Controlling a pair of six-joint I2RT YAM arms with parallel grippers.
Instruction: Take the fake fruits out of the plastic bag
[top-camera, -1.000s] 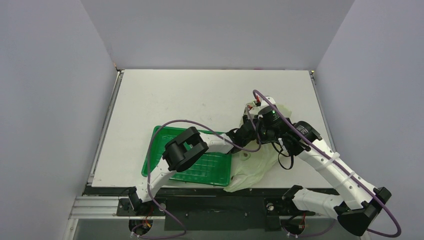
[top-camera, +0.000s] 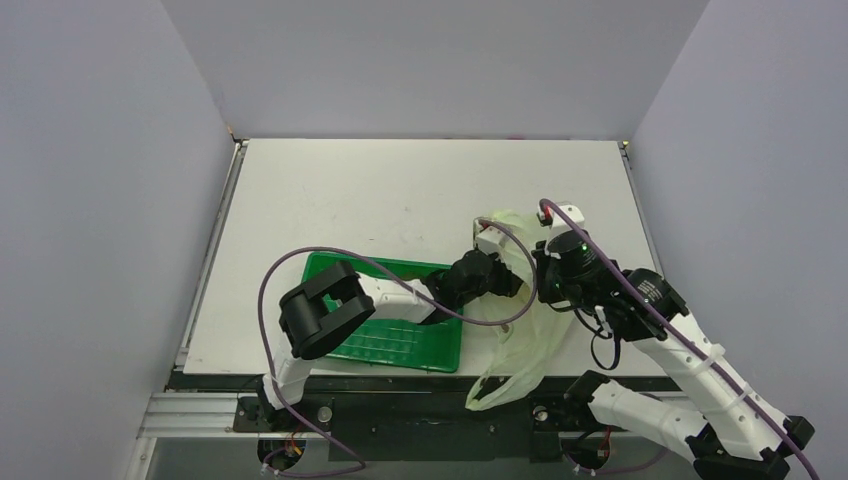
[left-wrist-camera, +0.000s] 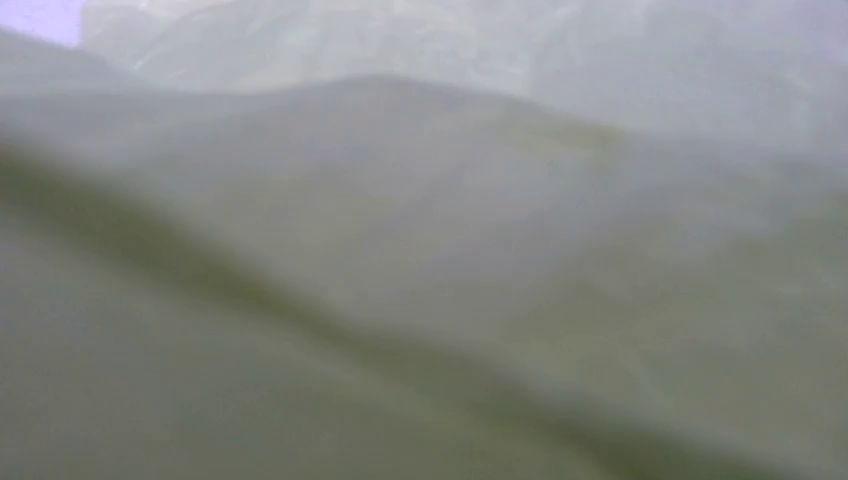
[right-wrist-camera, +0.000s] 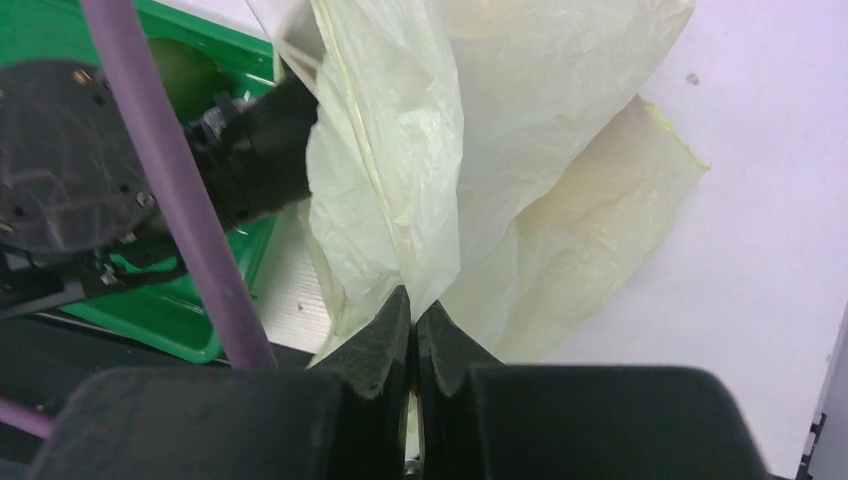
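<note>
The pale green plastic bag (top-camera: 535, 340) is stretched upward between my two arms right of the green basket, its lower end reaching over the table's front edge. In the right wrist view, my right gripper is shut on a gathered fold of the bag (right-wrist-camera: 400, 170). My left gripper (top-camera: 512, 284) sits against the bag's left side, with its fingertips hidden. Blurred bag film (left-wrist-camera: 420, 220) fills the left wrist view, so its fingers do not show. One round green fruit (right-wrist-camera: 185, 78) lies in the basket; whether any fruit is inside the bag cannot be made out.
The green basket (top-camera: 400, 345) stands beneath my left arm, close to the table's front edge. Purple cables (top-camera: 262, 300) loop over both arms. Bare white tabletop (top-camera: 370, 190) spreads across the back and left.
Both arms have shifted: the right gripper moved rightward, the left arm's elbow went left and toward the front. The bag is now pulled taller and narrower, its lower end farther over the edge.
</note>
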